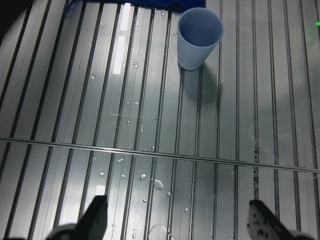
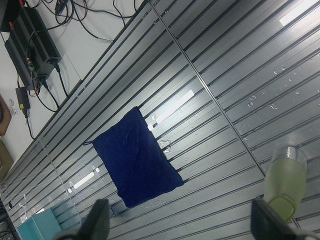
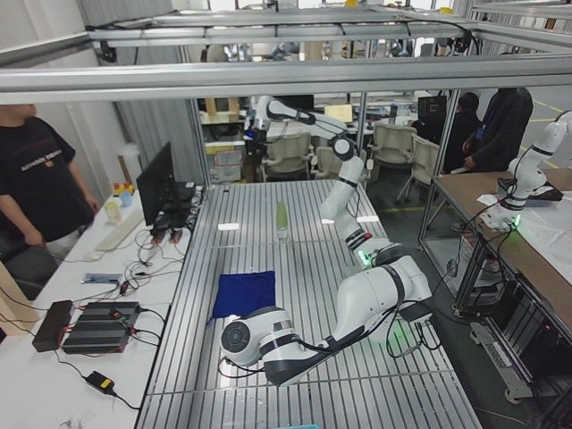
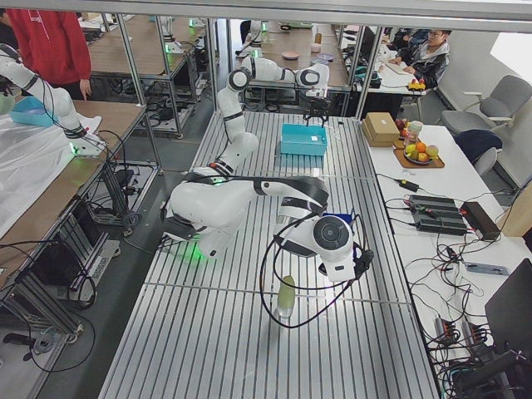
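Observation:
A dark blue cloth (image 2: 135,157) lies flat on the slatted metal table, spotted with water drops. A light blue plastic cup (image 1: 195,45) stands upright beside the cloth in the left wrist view. A pale green bottle (image 2: 285,182) with a clear end stands on the table, also visible in the camera right view (image 4: 285,296). A teal bin (image 4: 303,141) sits at one end of the table. Both arms hold their grippers raised over the table; in their wrist views the left gripper and right gripper show open fingers with nothing between them.
The side desk (image 3: 107,375) holds black power boxes, cables, a monitor, a fruit tray (image 4: 420,158) and a cardboard box. Arm cables loop over the table. Much of the table surface is bare. People and other robot arms are outside the frame rails.

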